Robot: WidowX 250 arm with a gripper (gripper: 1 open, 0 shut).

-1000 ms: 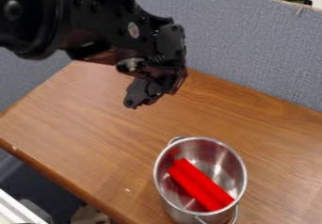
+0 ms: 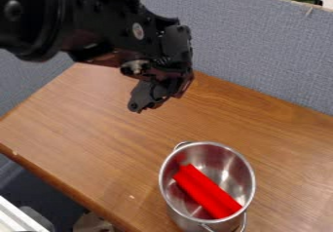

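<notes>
My black gripper (image 2: 156, 90) hangs above the middle of the wooden table (image 2: 92, 143), its fingers open as far as can be told, with nothing visible between them. At the lower right a steel pot (image 2: 232, 161) holds a red cylinder (image 2: 205, 190) lying tilted inside it. The gripper is up and to the left of the pot, apart from it.
A grey padded wall (image 2: 267, 51) runs behind the table. The left and right parts of the tabletop are otherwise clear. A white object (image 2: 16, 218) shows beyond the table's lower left edge.
</notes>
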